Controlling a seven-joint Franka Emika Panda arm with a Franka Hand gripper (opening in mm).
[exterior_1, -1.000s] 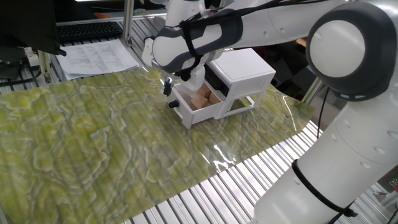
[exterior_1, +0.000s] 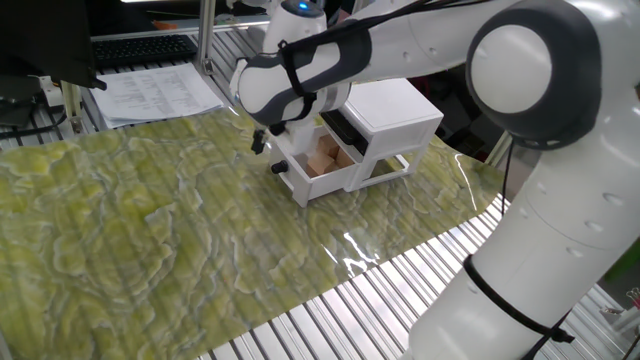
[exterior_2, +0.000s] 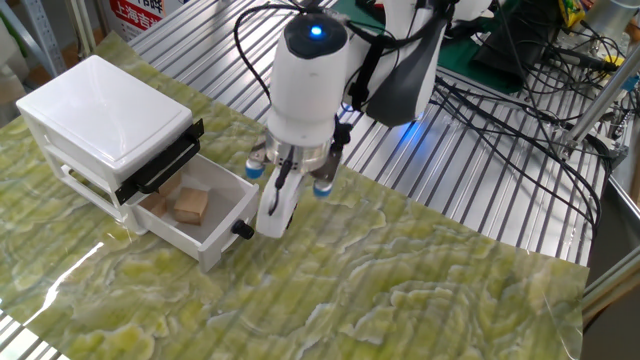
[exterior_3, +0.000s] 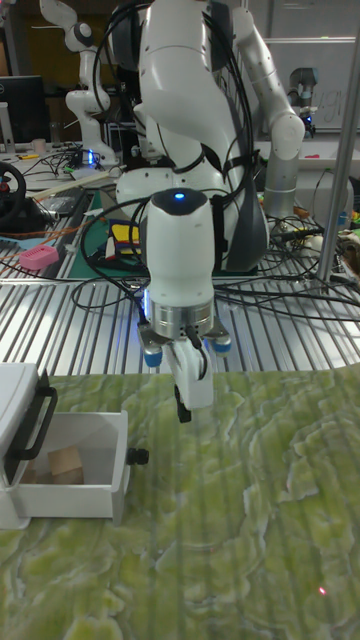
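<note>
A small white drawer unit (exterior_2: 105, 105) stands on the green marbled sheet, its lower drawer (exterior_2: 235, 215) pulled out. Several wooden blocks (exterior_2: 191, 205) lie inside that drawer, seen also as brown blocks (exterior_1: 325, 160) in exterior view 1. A black knob (exterior_2: 242, 230) sticks out from the drawer's front. My gripper (exterior_3: 184, 414) points downward beyond the drawer front, to the right of the knob in exterior view 3 and apart from it. The hand is seen nearly edge-on, so the gap between its fingers is hidden. No object shows hanging from it.
The unit's upper drawer has a black handle (exterior_2: 160, 165) and is closed. The green sheet (exterior_3: 245, 533) is bare in front of and right of the gripper. Papers (exterior_1: 155, 95) and a keyboard (exterior_1: 145, 49) lie beyond the sheet. Cables (exterior_2: 530, 150) trail over the slatted table.
In exterior view 1 my gripper has shifted slightly left, and the arm's elbow has moved left as well. The drawer and blocks have stayed put.
</note>
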